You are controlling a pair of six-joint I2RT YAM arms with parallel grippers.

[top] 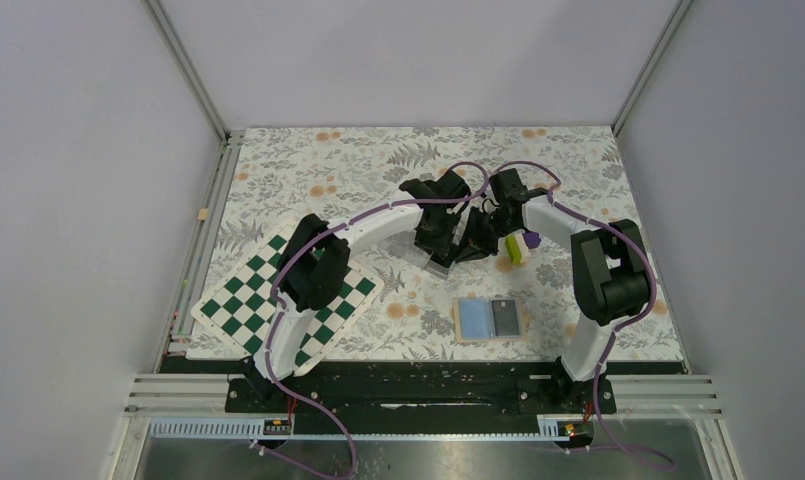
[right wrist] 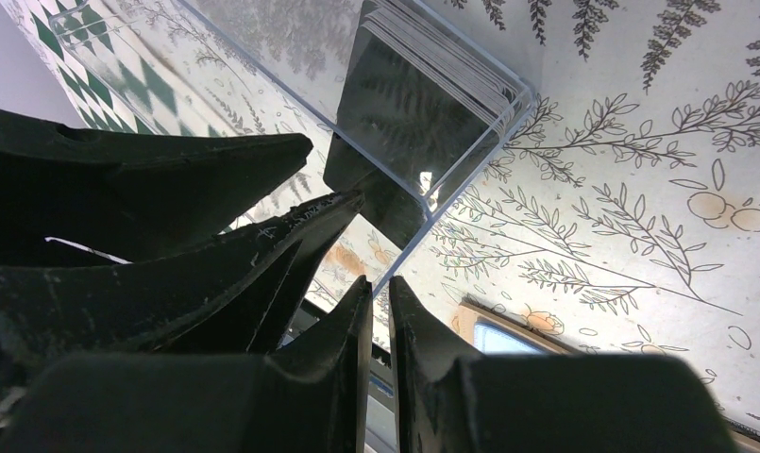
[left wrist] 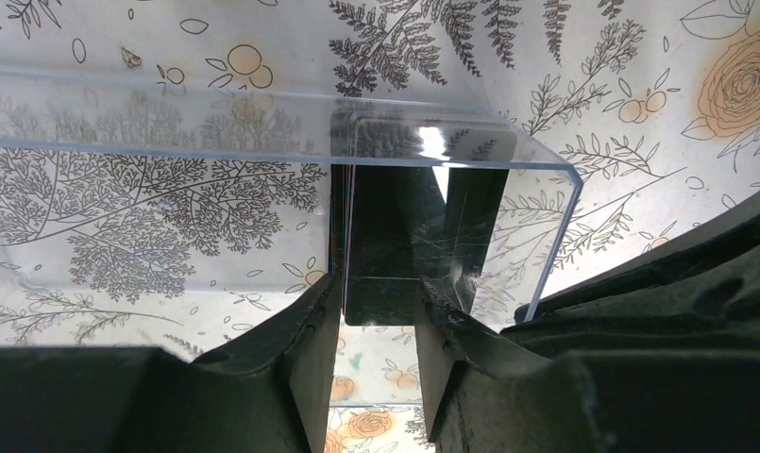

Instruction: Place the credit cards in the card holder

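A clear plastic card holder (left wrist: 159, 123) lies on the patterned cloth, its open side toward my grippers. Inside, at one end, a stack of dark cards (right wrist: 409, 99) is pressed together, and one dark card (left wrist: 382, 302) pokes out past the rim. My left gripper is part open at the end of that card, its fingertips spread and not closed on it. On the holder's corner edge, my right gripper is shut with the thin clear wall between its fingers. From above, the arms hide most of the holder.
A wooden-edged tray (top: 458, 322) with blue and dark panels lies nearer the front. The green checkered board (top: 236, 300) is under the left arm. A yellow-green item (top: 515, 250) and a purple one (top: 532, 240) sit to the right of the right gripper. The back of the cloth is clear.
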